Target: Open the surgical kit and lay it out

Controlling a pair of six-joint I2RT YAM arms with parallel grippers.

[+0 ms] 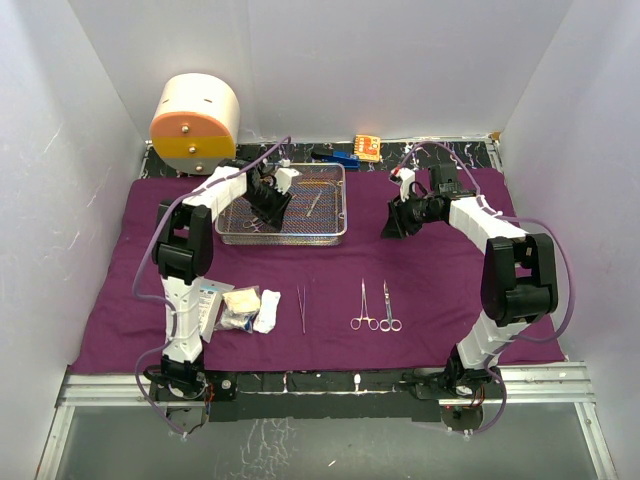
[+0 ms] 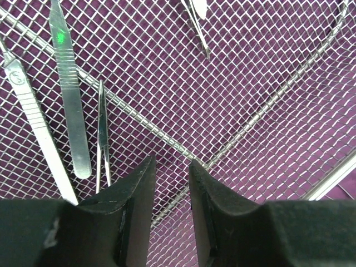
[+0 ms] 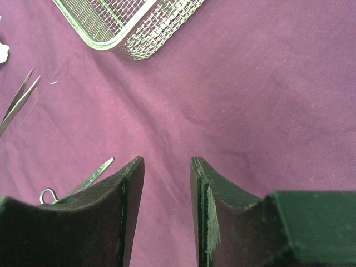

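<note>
The wire mesh tray [image 1: 285, 239] stands at the back left of the purple cloth. My left gripper is over it, fingers part open, with nothing between the fingers. In the left wrist view, a clamp [image 2: 103, 133], a flat grey instrument [image 2: 72, 105] and a pale metal handle [image 2: 38, 125] lie left of the fingers. Another slim instrument [image 2: 197, 30] shows higher up, partly cut off. My right gripper hovers over bare cloth right of the tray, open and empty. Spread near the front are tweezers [image 1: 303, 310], a clamp [image 1: 364, 308] and scissors [image 1: 388, 308].
A packet [image 1: 240, 302], a white roll [image 1: 267, 311] and a printed sheet [image 1: 211, 304] lie at the front left. Behind the tray stand a rounded drawer box [image 1: 196, 115] and an orange box [image 1: 367, 148]. The cloth at the right is clear.
</note>
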